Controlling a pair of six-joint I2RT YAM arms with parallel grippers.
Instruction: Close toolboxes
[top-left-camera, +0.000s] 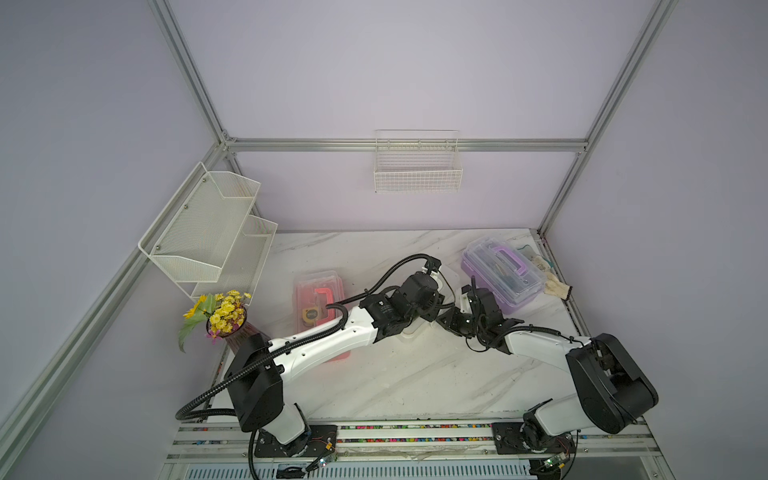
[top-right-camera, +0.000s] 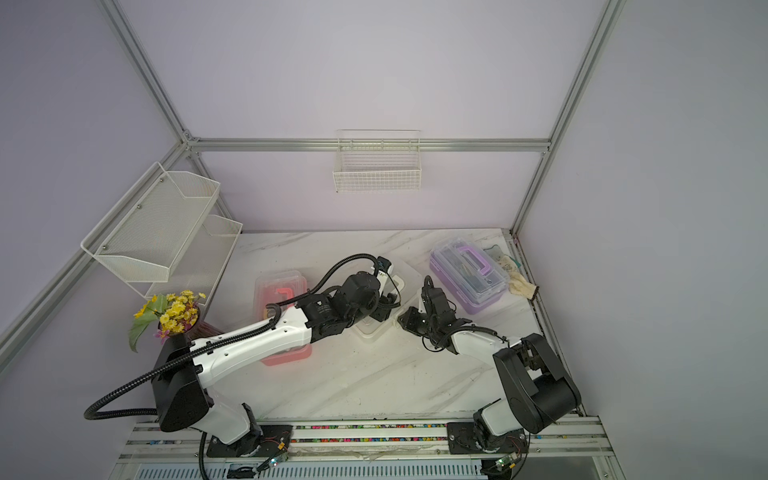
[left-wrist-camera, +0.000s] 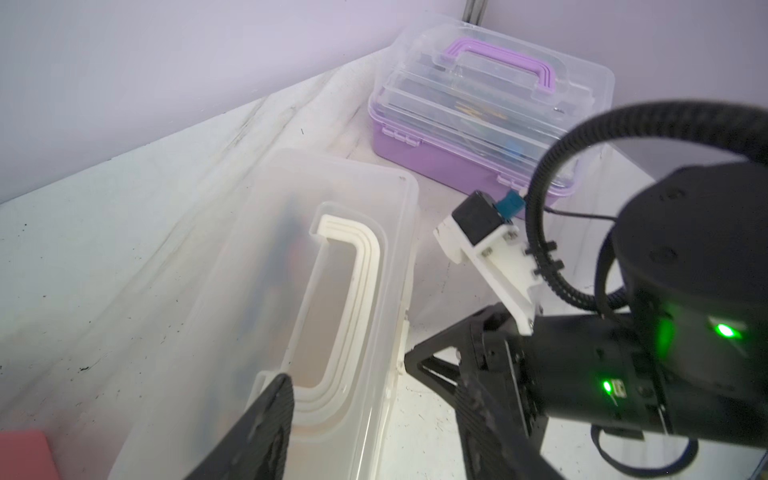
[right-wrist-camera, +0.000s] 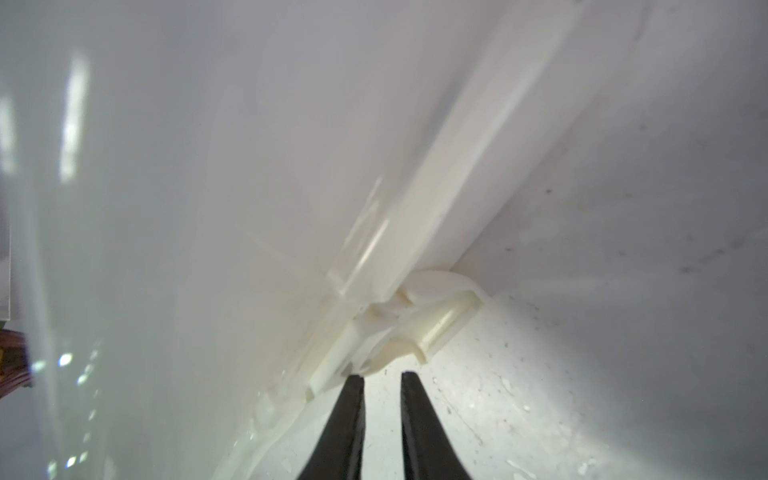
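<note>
A translucent white toolbox (left-wrist-camera: 232, 320) lies mid-table with its lid down and handle flat; whether it is latched I cannot tell. My left gripper hovers over it, fingers apart with nothing visible between them. My right gripper is low at its latch side, beside a white latch (right-wrist-camera: 440, 312); its fingertips are close together, and contact is unclear. To the right sits the purple toolbox (top-left-camera: 500, 272), lid down. The pink toolbox (top-left-camera: 316, 292) lies on the left, partly behind my left arm, lid down.
Gloves (top-left-camera: 556, 284) lie at the right edge. A flower vase (top-left-camera: 228, 316) and wire shelves (top-left-camera: 204, 228) stand at the left; a wire basket (top-left-camera: 417, 180) hangs on the back wall. The table's front strip is clear.
</note>
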